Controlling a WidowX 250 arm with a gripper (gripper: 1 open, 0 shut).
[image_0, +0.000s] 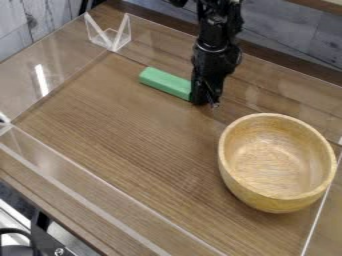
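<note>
A bright green block (166, 82) lies on the wooden table, angled from upper left to lower right. At its right end is my black gripper (202, 97), reaching down from the top of the view with its fingertips low beside or against the block. The fingers look close together; whether anything is between them is hard to make out, as the dark arm covers that end of the block.
A large wooden bowl (274, 160) sits at the lower right. Clear plastic pieces stand at the top left and left edge. The table's middle and lower left (120, 160) are bare, and a panelled wall runs along the back.
</note>
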